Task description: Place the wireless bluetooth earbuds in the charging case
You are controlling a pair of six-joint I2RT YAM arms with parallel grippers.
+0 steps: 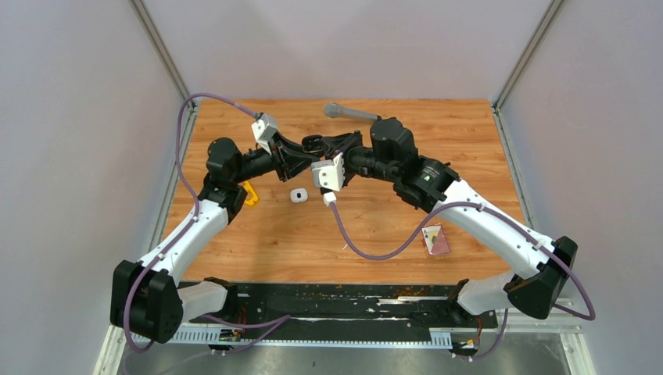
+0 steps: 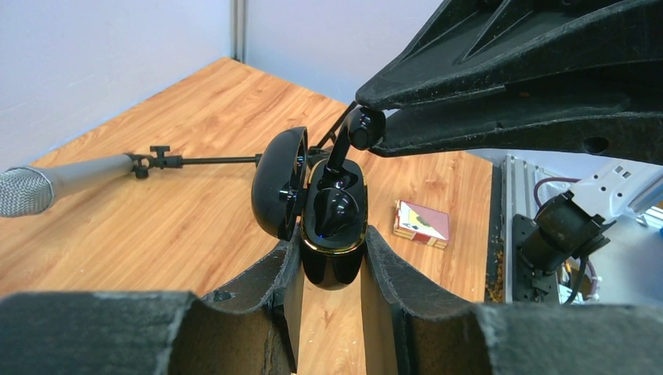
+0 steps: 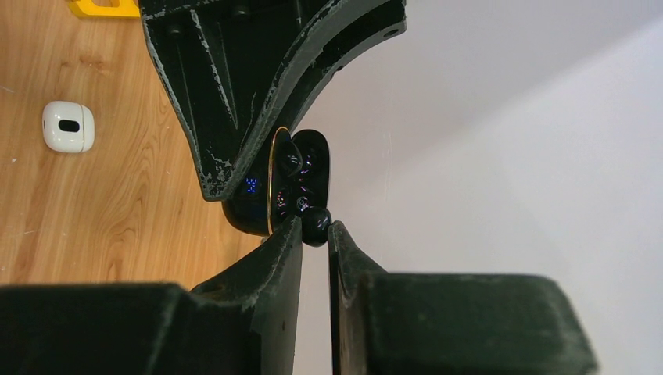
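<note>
My left gripper is shut on the open black charging case (image 2: 332, 266), lid (image 2: 274, 183) hinged upward; in the top view both grippers meet over the table's middle. The case shows a small blue display in the right wrist view, with a dark earbud lying in it. My right gripper is shut on a black earbud (image 3: 316, 223), held at the case's opening. In the left wrist view that earbud's stem (image 2: 340, 148) points down toward the case cavity; whether it is seated I cannot tell.
A white earbud case (image 1: 299, 195) lies on the wooden table (image 1: 367, 226), with a yellow object (image 1: 251, 199) near the left arm, a grey microphone (image 1: 344, 111) at the back and a card box (image 1: 435, 241) at the front right.
</note>
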